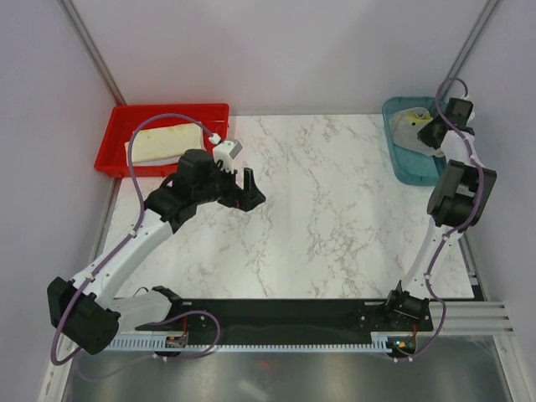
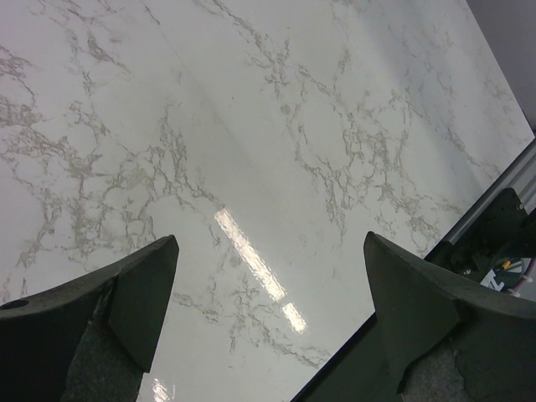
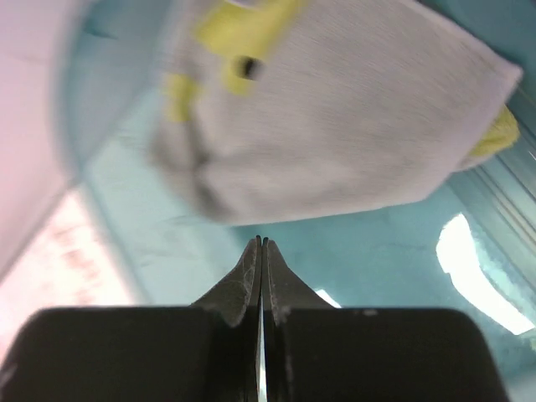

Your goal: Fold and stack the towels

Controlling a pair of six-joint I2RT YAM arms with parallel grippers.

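A crumpled grey towel with yellow patches [image 3: 360, 117] lies in the blue bin [image 1: 410, 172] at the back right. In the right wrist view my right gripper is shut, its fingertips meeting with no cloth between them. The towel's near edge lies just beyond those tips. Seen from above, the right arm partly covers the towel and the bin's right side. Over the left part of the table my left gripper [image 1: 251, 189] stands open, and only bare marble shows between its fingers.
In the back left corner sits a red bin [image 1: 117, 138] holding a flat, folded cream towel [image 1: 167, 142]. The white marble table [image 1: 310, 209] is clear between the two bins. Walls close in at the back and both sides.
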